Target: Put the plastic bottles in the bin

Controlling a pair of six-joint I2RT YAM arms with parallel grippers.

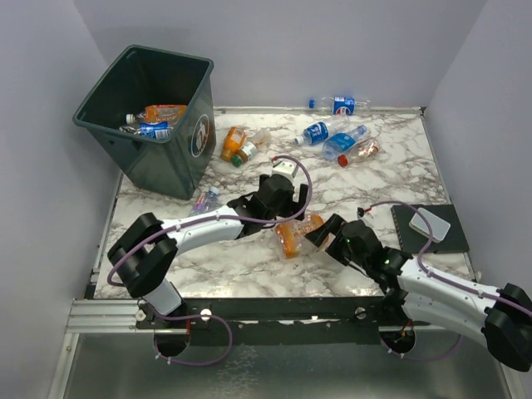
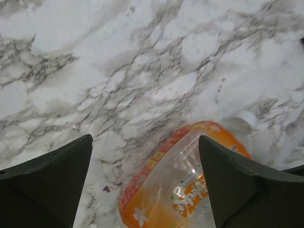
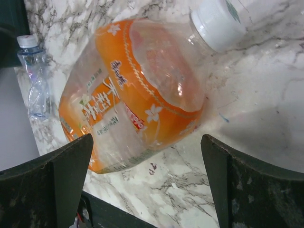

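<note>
A crushed bottle with an orange label lies on the marble table between my grippers. In the left wrist view it sits low right, under my open left gripper. In the right wrist view the same bottle, white cap up right, fills the space ahead of my open right gripper. Neither holds it. The dark green bin at back left holds several bottles. A clear bottle lies partly behind my left arm. More bottles lie toward the back.
A black pad with a pale grey device lies at the right. Walls surround the table, and a dark rail runs along its front. The middle back of the table is scattered with bottles.
</note>
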